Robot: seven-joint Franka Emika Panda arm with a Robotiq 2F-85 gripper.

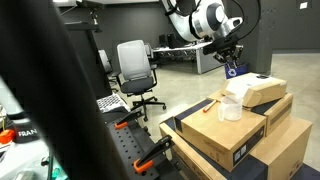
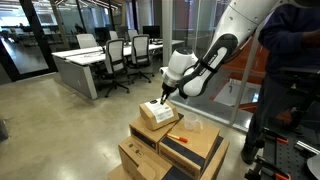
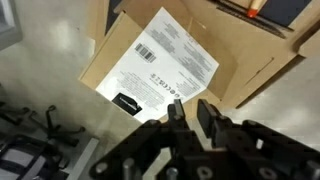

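Observation:
My gripper is open, its two dark fingers apart with nothing between them. Ahead of it in the wrist view lies a cardboard box with a white printed label [image 3: 160,65] bearing a barcode. The same pale-topped box [image 1: 257,91] is at the back of the stacked cartons in exterior view 1, with the arm above and behind it. An orange marker-like item [image 1: 208,104] rests on the front carton, left of a translucent container [image 1: 231,106]. Part of an orange item [image 3: 256,6] shows at the wrist view's top edge.
The large brown carton [image 1: 212,124] supports the marker and container. Office chairs [image 1: 136,68] stand back on the left. Open floor [image 2: 60,130] spreads left of the cartons in exterior view 2.

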